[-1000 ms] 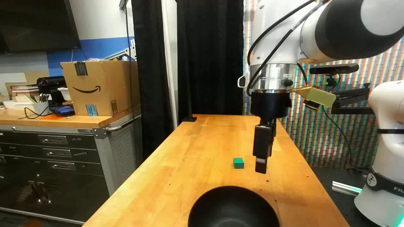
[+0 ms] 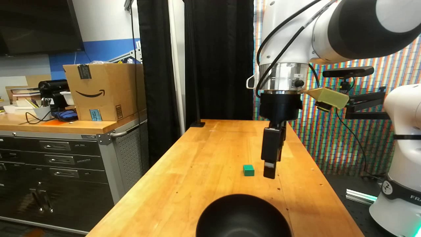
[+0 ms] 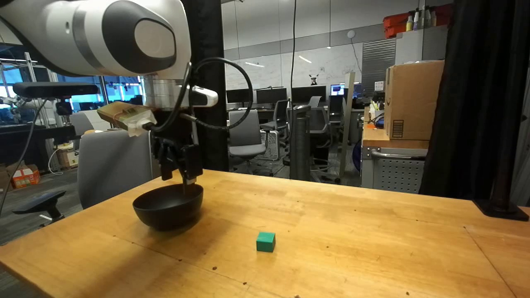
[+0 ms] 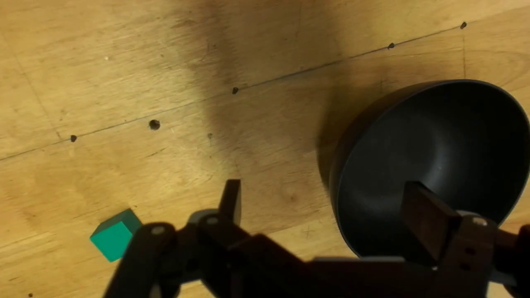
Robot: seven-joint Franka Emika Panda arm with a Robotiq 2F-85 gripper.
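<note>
A green cube (image 2: 248,170) lies on the wooden table, with nothing touching it. The black bowl (image 3: 167,208) stands upright at the near end of exterior view 1. My gripper points down above the table, its fingers spread wide apart. Seen from the wrist, one of its fingers (image 4: 426,218) overlaps the bowl's inside, while the green cube (image 4: 112,241) sits beyond the other finger at lower left. Between the fingers only bare table and part of the bowl show. Exterior view 1 puts the gripper (image 2: 274,169) right of the cube and behind the bowl.
The wooden table (image 3: 357,233) is otherwise clear, with much free room beyond the cube. A black stand base (image 3: 500,210) is at the table's far edge. The base of my own white robot arm (image 2: 402,166) stands beside the table on the right.
In exterior view 1 my gripper has shifted slightly up and to the left. The cube and the bowl have stayed where they were.
</note>
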